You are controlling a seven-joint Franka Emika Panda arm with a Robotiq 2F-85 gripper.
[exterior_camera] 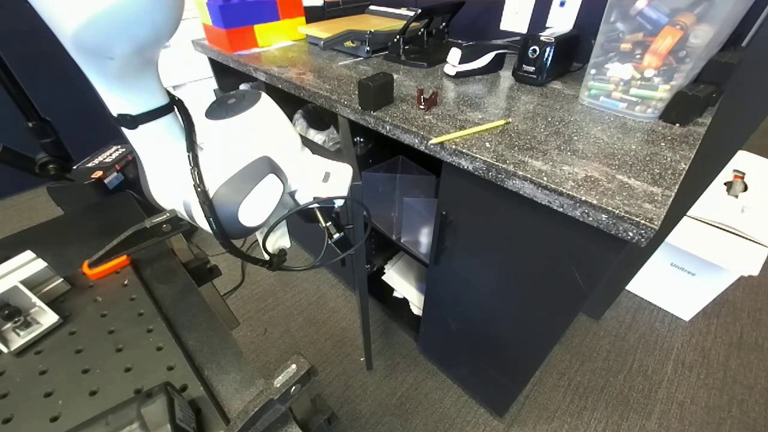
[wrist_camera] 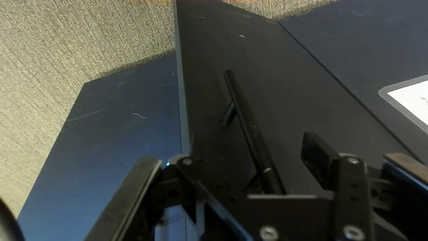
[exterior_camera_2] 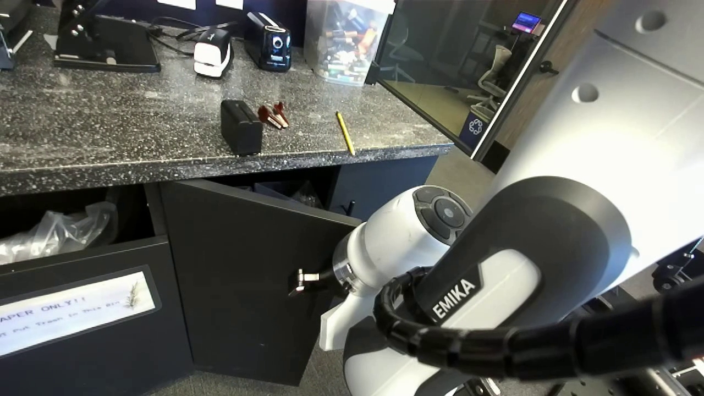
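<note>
A dark cabinet door (exterior_camera_2: 244,284) stands ajar below the counter, seen nearly edge-on in exterior view 1. Its black bar handle (wrist_camera: 253,130) runs lengthwise through the wrist view. My gripper is open, one finger on either side of the handle's lower stretch, with wide gaps visible. No finger touches the bar. In exterior view 2 the hand is close to the door's outer face, and its fingers are mostly hidden.
Above the door, the speckled counter (exterior_camera: 561,158) carries a yellow pencil (exterior_camera: 469,132), a black block (exterior_camera: 375,91) and a dark red staple remover (exterior_camera: 426,98). Clear bins (exterior_camera: 397,198) and papers (exterior_camera: 407,281) fill the open cabinet. A second door (exterior_camera: 497,273) is shut.
</note>
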